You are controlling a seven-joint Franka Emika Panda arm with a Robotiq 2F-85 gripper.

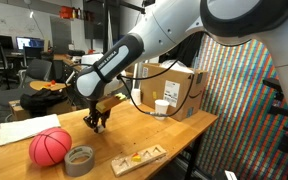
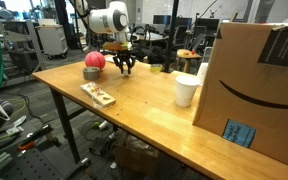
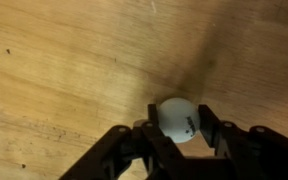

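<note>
A small, whitish, round-topped object (image 3: 178,119) sits between the fingertips of my gripper in the wrist view. Dark fingers close in on both its sides, and the gripper is shut on it. Below lies the bare wood of the table (image 3: 74,70). In exterior view 1 the gripper (image 1: 98,127) points down, low over the table, right of the red ball (image 1: 50,147). Exterior view 2 has the gripper (image 2: 125,70) near the table's far side. Whether the object touches the wood cannot be told.
A grey tape roll (image 1: 79,161) stands beside the red ball, with a wooden tray (image 1: 138,160) to its right. White sheets (image 1: 28,130) lie at the left. A white cup (image 2: 187,90) and a cardboard box (image 2: 254,90) stand at the other end. Mid-table is clear.
</note>
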